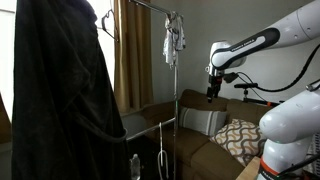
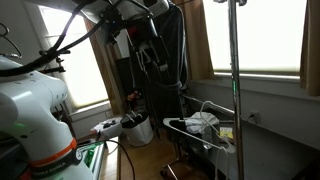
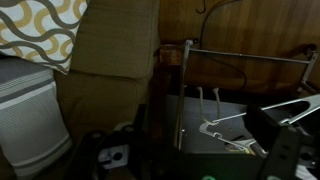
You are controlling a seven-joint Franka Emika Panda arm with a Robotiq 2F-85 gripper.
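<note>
My gripper (image 1: 211,92) hangs pointing down in free air in front of the sofa, well above its seat. Its open fingers show dark along the bottom of the wrist view, one finger (image 3: 112,146) to the left and one to the right, with nothing held between them. Below it, the wrist view shows a metal rack pole (image 3: 182,95) and several hangers (image 3: 215,125). Small white clothes (image 1: 174,36) hang high on the rack in exterior view 1.
A brown sofa (image 1: 205,152) carries a striped cushion (image 1: 201,121) and a patterned cushion (image 1: 243,136). The upright rack pole (image 2: 237,90) stands near the arm. A large dark cloth (image 1: 60,100) fills the left of exterior view 1. White cloth (image 2: 203,122) lies on a low rack.
</note>
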